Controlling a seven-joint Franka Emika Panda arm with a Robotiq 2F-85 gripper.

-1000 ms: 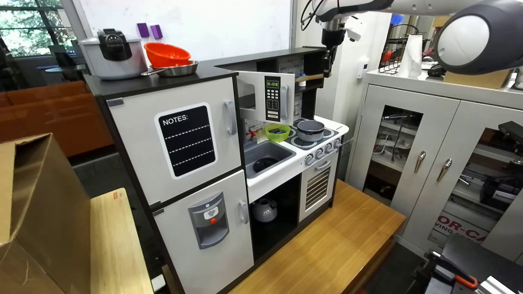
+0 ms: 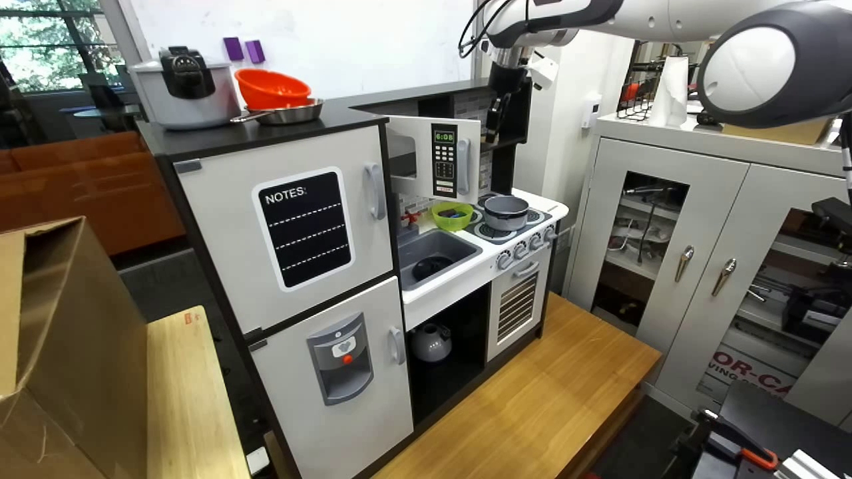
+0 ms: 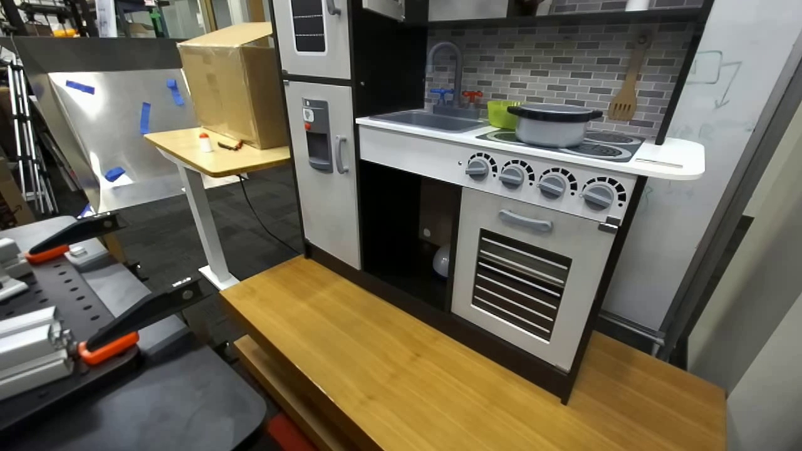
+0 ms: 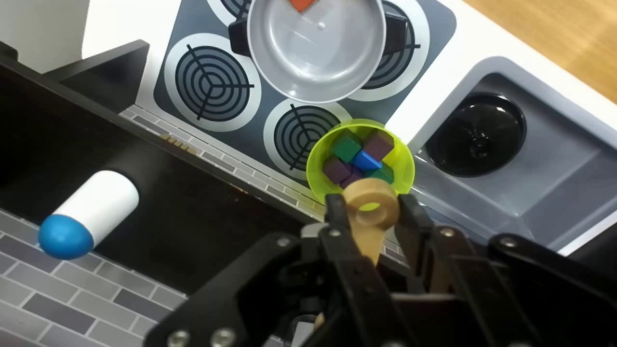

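In the wrist view my gripper is shut on a wooden utensil (image 4: 367, 231), gripping near its round end with a hole through it. The rest of the utensil is hidden by the fingers. Seen from the first exterior view, the gripper (image 2: 495, 120) points down near the upper shelf, above the stove side of the play kitchen. Below it in the wrist view is a lime-green bowl (image 4: 315, 168) of coloured blocks. A grey pot (image 4: 315, 52) stands on the stove, with a bit of something orange at its inner edge.
A white cylinder with a blue end (image 4: 110, 199) is on the dark shelf (image 4: 173, 231). The sink (image 4: 555, 144) holds a black lid (image 4: 477, 136). The microwave door (image 2: 423, 156) stands swung out. A wooden spatula (image 3: 628, 86) hangs on the tiled back wall.
My gripper has moved left and a little lower in the first exterior view. The wooden utensil, seen lying sideways in it before, no longer shows clearly there.
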